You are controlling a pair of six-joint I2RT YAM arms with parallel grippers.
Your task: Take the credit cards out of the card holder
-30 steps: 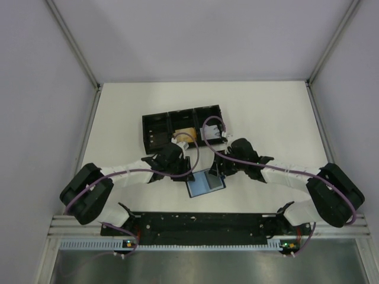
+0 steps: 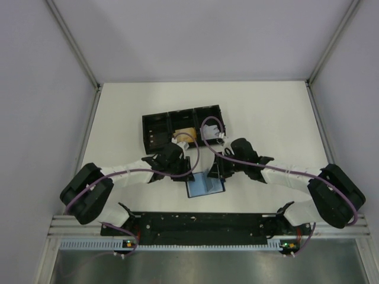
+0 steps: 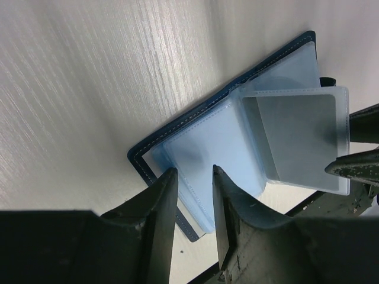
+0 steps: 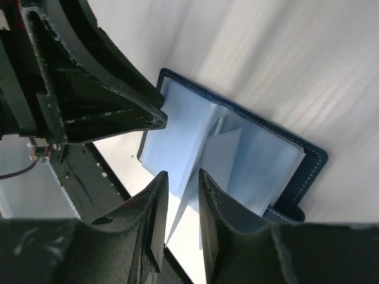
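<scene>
The card holder [image 2: 198, 186] lies spread open on the table in front of me, dark-edged with pale blue clear sleeves. My left gripper has closed over the end of its left sleeve [image 3: 210, 142], whose edge strip runs between the fingertips. On the other half, a clear sleeve page [image 3: 299, 133] stands up from the cover. My right gripper is shut on this raised page [image 4: 195, 163], which passes thin and edge-on between its fingers. Whether any card sits inside a sleeve, I cannot tell.
A black compartment tray [image 2: 169, 113] stands behind the holder, with a tan item [image 2: 185, 135] in the middle section and a white item [image 2: 209, 132] in the right one. Free white table [image 2: 269, 118] lies to the right.
The sleeve page on the holder's right half has risen from lying flat to standing up, along with the right gripper. My right arm has shifted slightly; the left arm stays still.
</scene>
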